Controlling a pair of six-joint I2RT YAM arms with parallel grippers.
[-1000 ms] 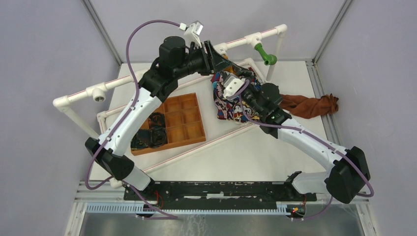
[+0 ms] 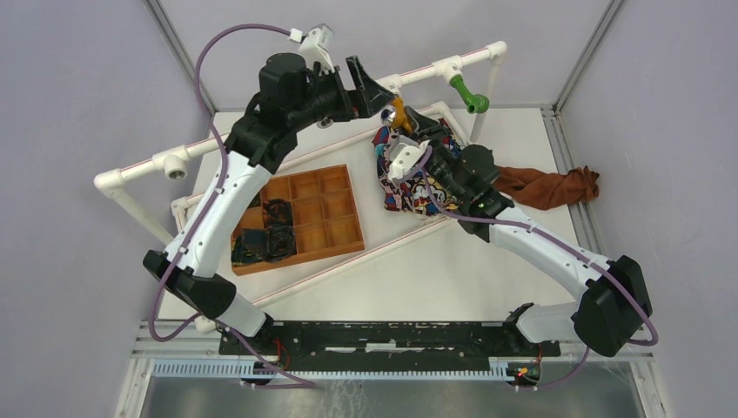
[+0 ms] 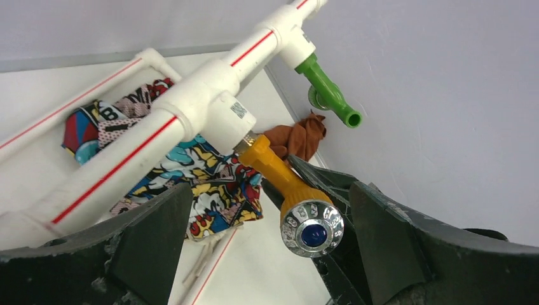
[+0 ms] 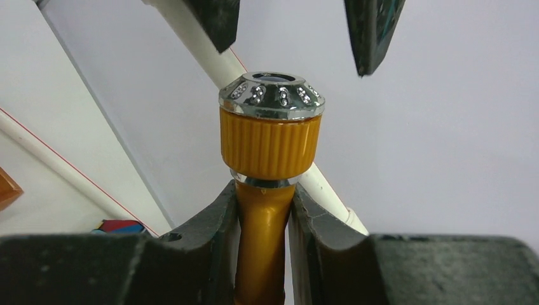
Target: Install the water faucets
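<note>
An orange faucet (image 3: 276,171) with a chrome head sticks out from a white tee (image 3: 229,124) on the raised pipe, some threaded metal showing at the joint. My left gripper (image 2: 365,96) stands open above it, nothing between its wide-set fingers. My right gripper has its fingers at the orange body, just below the chrome ring (image 4: 264,180); whether they grip firmly is hard to tell. A green faucet (image 2: 470,97) is on another tee to the right.
Open white tees (image 2: 174,167) are on the pipe at left. A wooden tray (image 2: 335,231), a patterned cloth (image 2: 396,187) and a brown cloth (image 2: 548,187) lie below. The board's lower front is clear.
My left gripper has opened and moved up and left, uncovering the orange faucet's head. My right arm has barely shifted.
</note>
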